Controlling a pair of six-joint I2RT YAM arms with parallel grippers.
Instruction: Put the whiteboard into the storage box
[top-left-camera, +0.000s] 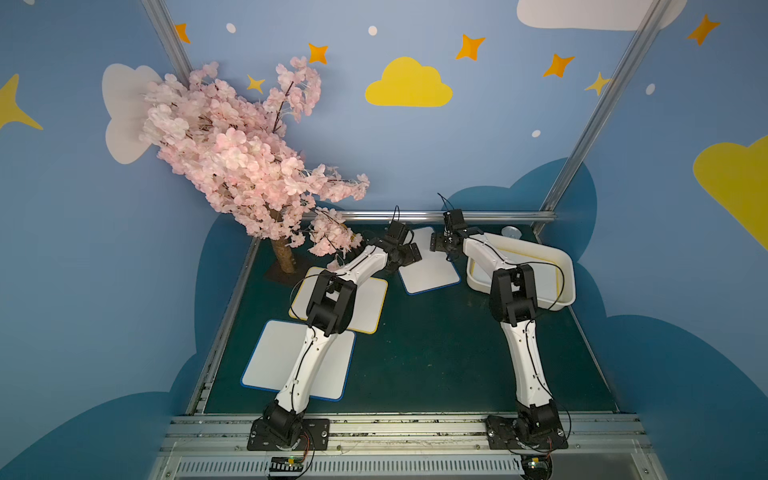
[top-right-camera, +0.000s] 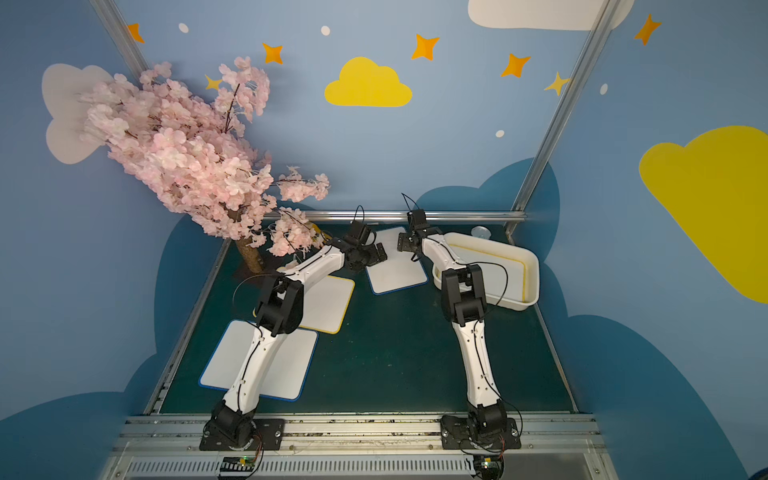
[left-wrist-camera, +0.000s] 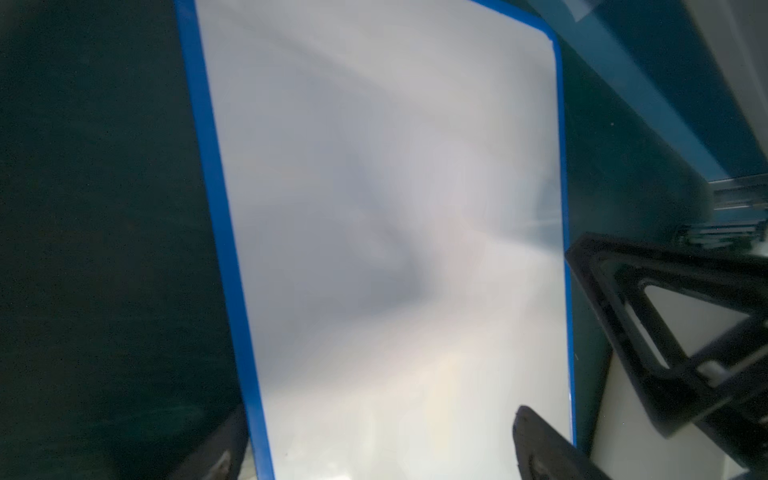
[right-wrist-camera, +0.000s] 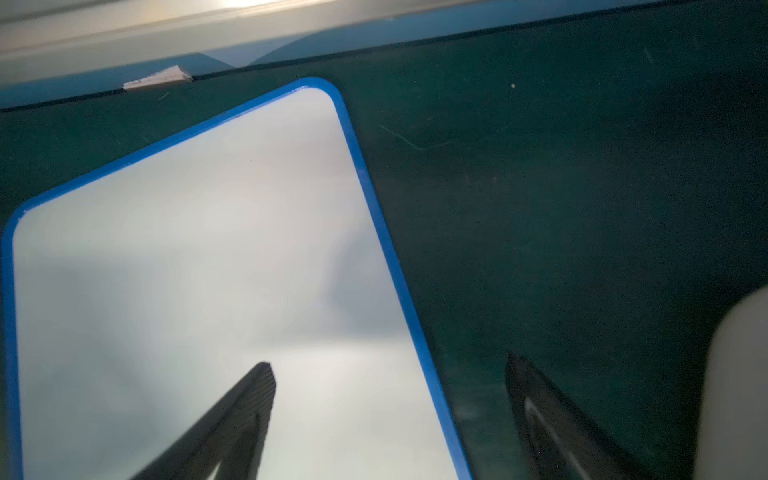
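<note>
A white whiteboard with a blue edge (top-left-camera: 432, 272) lies flat on the table at the back middle. At its left edge my left gripper (top-left-camera: 415, 246) stands open; the left wrist view shows its fingertips over the board (left-wrist-camera: 384, 240) and its left border. My right gripper (top-left-camera: 436, 242) is open over the board's right side, with one fingertip above the board (right-wrist-camera: 240, 280) and the other above bare table. Nothing sits clearly between either gripper's fingers. The cream storage box (top-left-camera: 566, 276) stands at the back right, a yellow-edged whiteboard (top-left-camera: 536, 272) lying in it, partly hidden by my right arm.
On the left lie a yellow-edged whiteboard (top-left-camera: 368, 308) and a blue-edged one (top-left-camera: 264, 360), both partly under my left arm. A blossom tree (top-left-camera: 240, 160) fills the back left corner. A small clear object (top-left-camera: 511, 232) sits behind the box. The front middle is bare.
</note>
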